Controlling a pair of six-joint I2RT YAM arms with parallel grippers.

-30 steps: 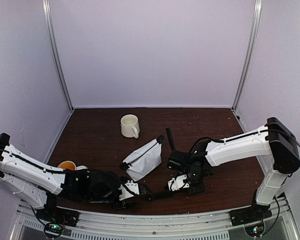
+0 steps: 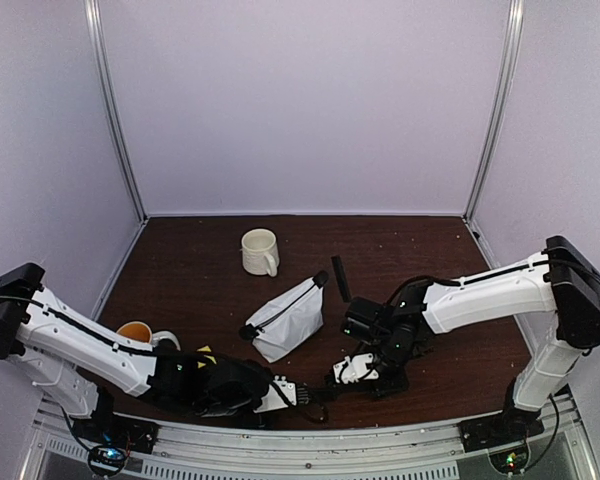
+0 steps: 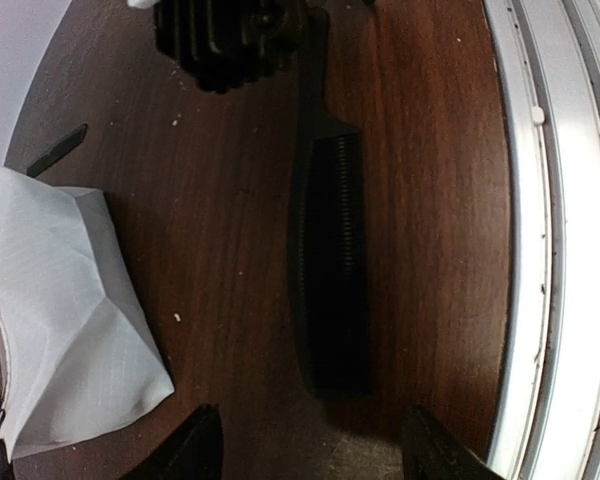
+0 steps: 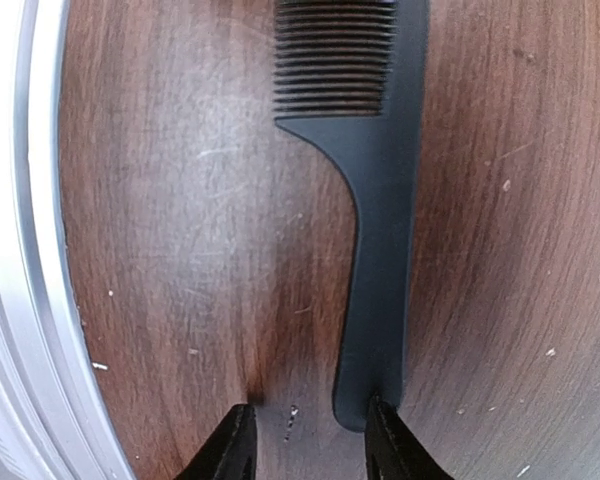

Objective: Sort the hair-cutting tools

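A black comb lies on the dark wooden table along the front edge, seen in the left wrist view (image 3: 330, 260) and the right wrist view (image 4: 380, 250). My left gripper stands open just short of the comb's toothed end. My right gripper is open at the handle end, one finger at the handle's tip. A white zippered pouch (image 2: 285, 325) lies behind the grippers. A second black tool, apparently a comb (image 2: 340, 275), lies right of the pouch.
A white mug (image 2: 260, 255) stands at the back. An orange cup (image 2: 133, 331), another white cup and a yellow object are at the left, partly behind the left arm. The metal front rail (image 3: 560, 250) borders the table. The back right is clear.
Over the last second my left gripper has moved toward the front edge and slightly right. My right arm has shifted slightly.
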